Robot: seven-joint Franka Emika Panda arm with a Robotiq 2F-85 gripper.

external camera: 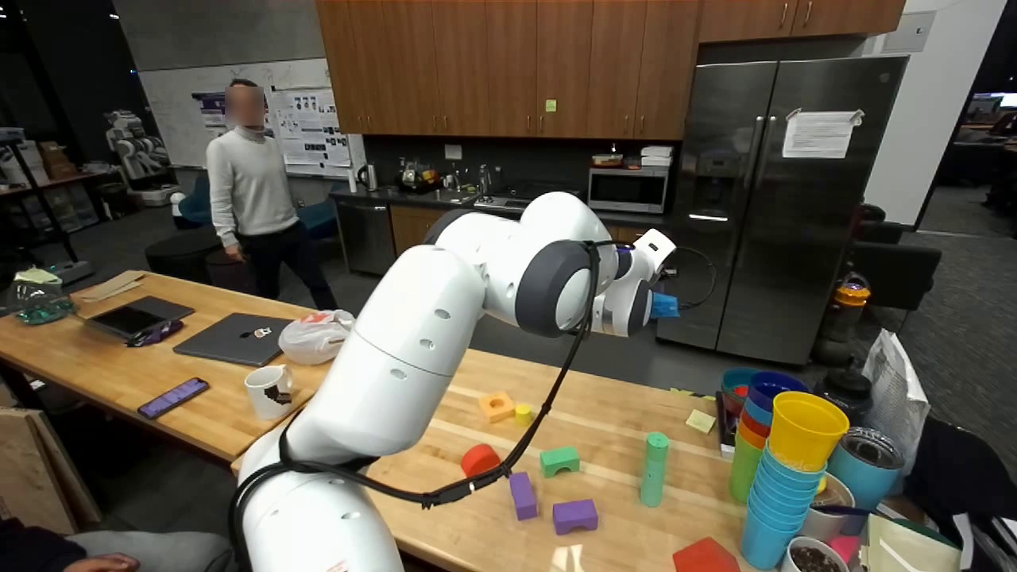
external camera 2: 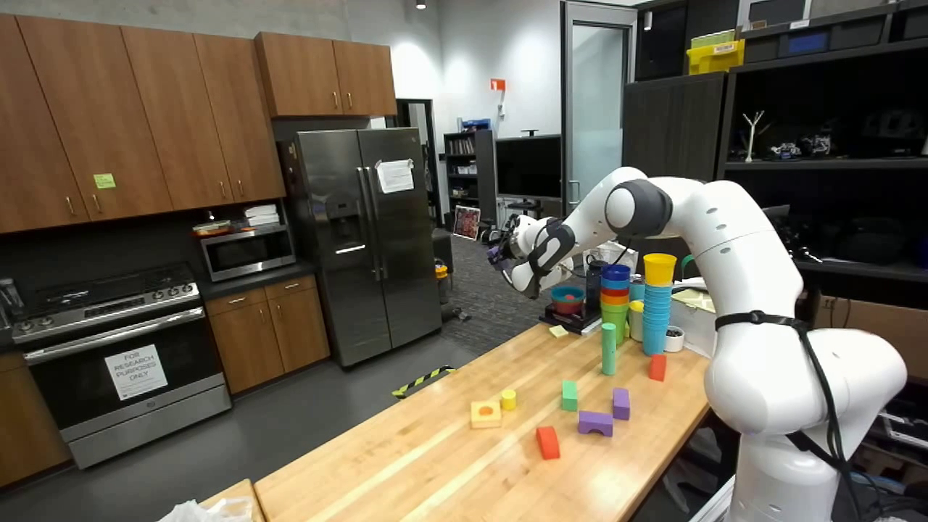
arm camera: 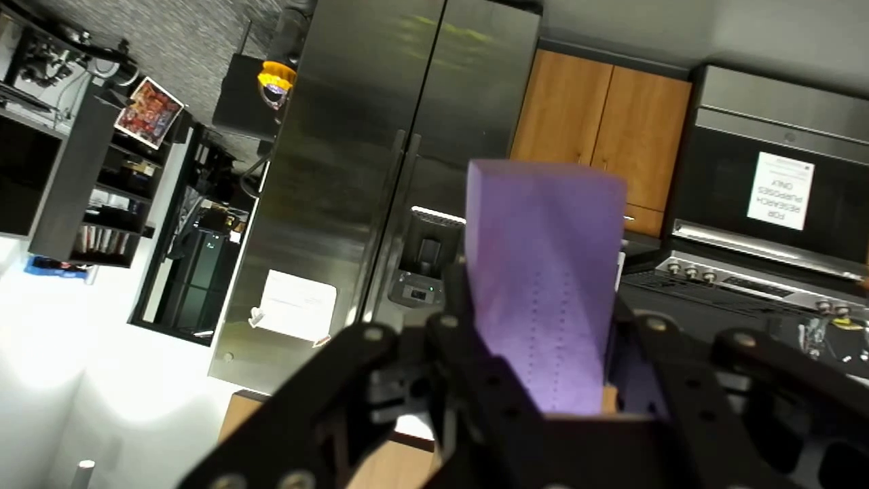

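Observation:
A purple block (arm camera: 547, 261) fills the middle of the wrist view, its dotted face toward the camera. My gripper is shut on it, with dark fingers against both sides. In exterior view 2 the gripper (external camera 2: 502, 257) hangs in the air beyond the table's far end, well above table height, too small to show the block clearly. Exterior view 1 has the arm's wrist (external camera: 621, 303) largely covering the gripper. On the table lie two more purple blocks (external camera: 574, 515), a green arch (external camera: 559, 461), a red block (external camera: 479, 459), an orange block (external camera: 496, 406) and a small yellow cylinder (external camera: 523, 414).
A green cylinder (external camera: 654, 469) stands upright near stacked cups (external camera: 783, 496) crowding the table's right end. A red block (external camera: 705, 556) lies close by. The mug (external camera: 269, 391) and laptop (external camera: 233, 338) are at left. A person (external camera: 255, 181) stands behind the table. Mid-table has bare wood.

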